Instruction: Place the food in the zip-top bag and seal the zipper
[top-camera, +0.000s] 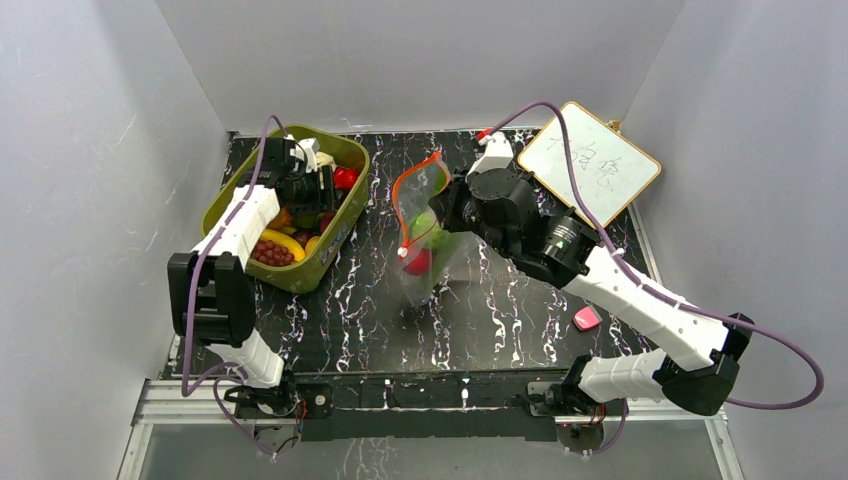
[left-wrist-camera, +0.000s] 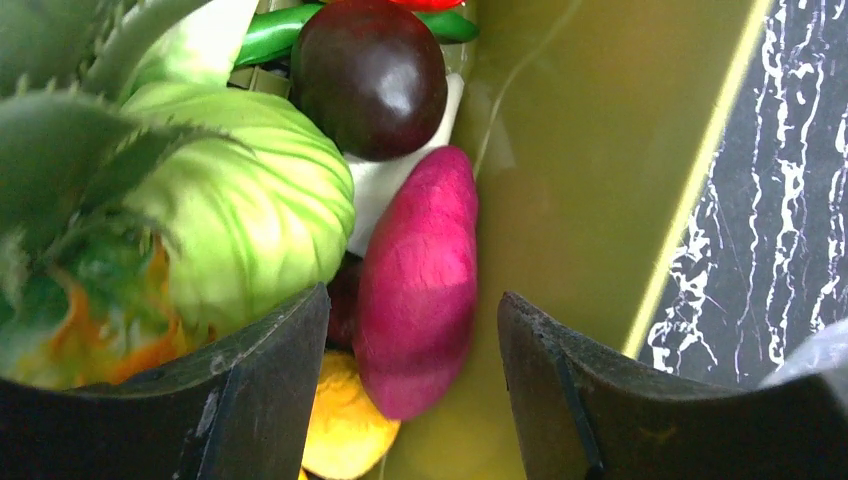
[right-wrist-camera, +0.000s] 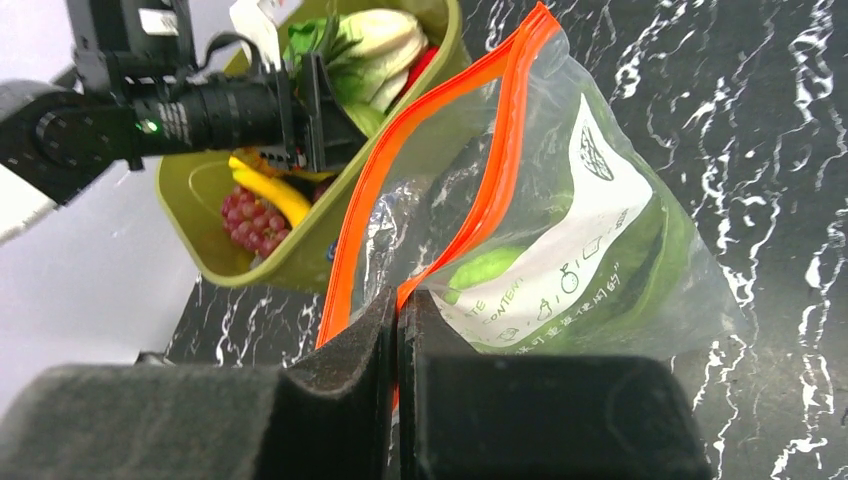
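Note:
In the left wrist view, a purple-pink sweet potato (left-wrist-camera: 420, 280) lies against the inner wall of the green bin (left-wrist-camera: 570, 190). My left gripper is part open above it, one finger on either side, without a visible grip. The clear zip bag (top-camera: 422, 245) hangs with its orange-edged mouth spread apart. My right gripper is shut on the orange rim (right-wrist-camera: 510, 130) of that bag. Through the plastic show something red (top-camera: 418, 262) and something green (top-camera: 432, 232). The right wrist view also shows the bag's printed white label (right-wrist-camera: 570, 255).
Around the sweet potato are a cabbage (left-wrist-camera: 240, 200), a dark round fruit (left-wrist-camera: 370, 80) and an orange-yellow food (left-wrist-camera: 345, 420). Grapes (top-camera: 272, 253) and a banana (top-camera: 283, 243) fill the bin's near end. A whiteboard (top-camera: 590, 165) and a pink eraser (top-camera: 587, 318) lie right; the front middle is clear.

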